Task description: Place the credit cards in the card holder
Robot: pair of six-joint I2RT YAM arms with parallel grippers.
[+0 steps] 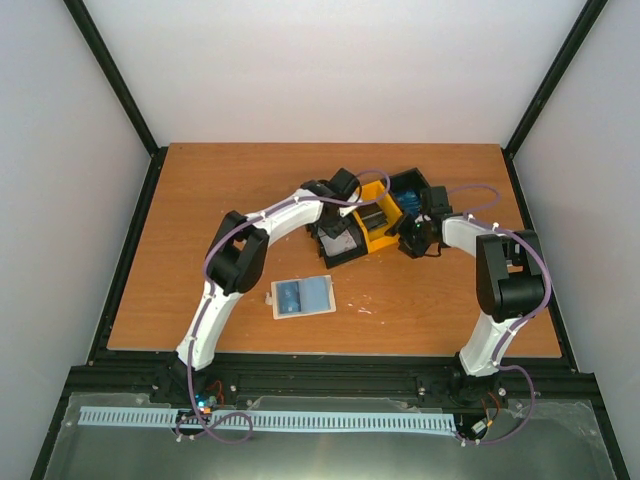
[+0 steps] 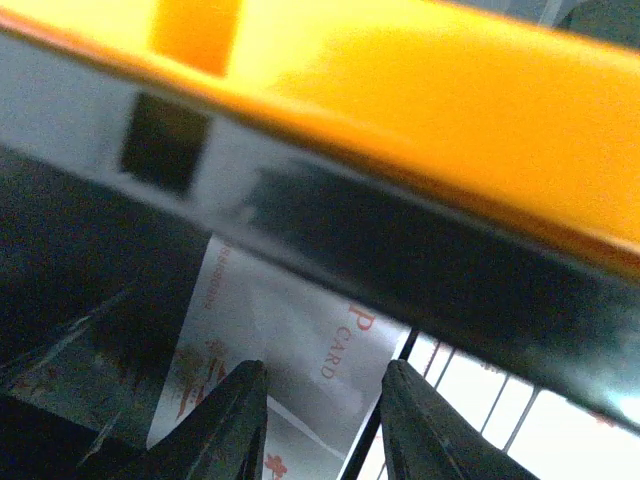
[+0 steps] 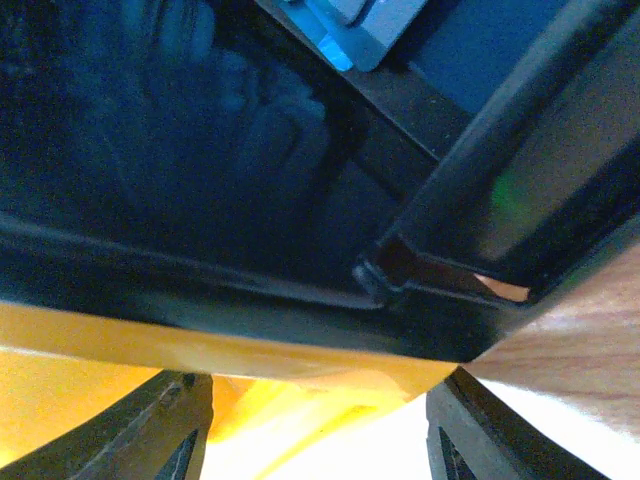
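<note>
In the left wrist view, a whitish card (image 2: pixel 290 340) with red "CARD" print lies in a black bin, with more white cards (image 2: pixel 530 430) beside it. My left gripper is over them, its fingers apart and nothing clearly held. In the right wrist view, my right gripper stands open at the yellow bin's rim (image 3: pixel 250 355), fingers on either side of part of it; contact is unclear. A flat, open, pale-bordered item with blue panels (image 1: pixel 303 297), probably the card holder, lies on the table in the top view.
Three bins stand in a row: a black one (image 1: pixel 348 257) under my left gripper, a yellow one (image 1: pixel 377 242) in the middle and a black one (image 1: pixel 408 178) holding blue items. Bare wood (image 1: pixel 200 200) lies to the left.
</note>
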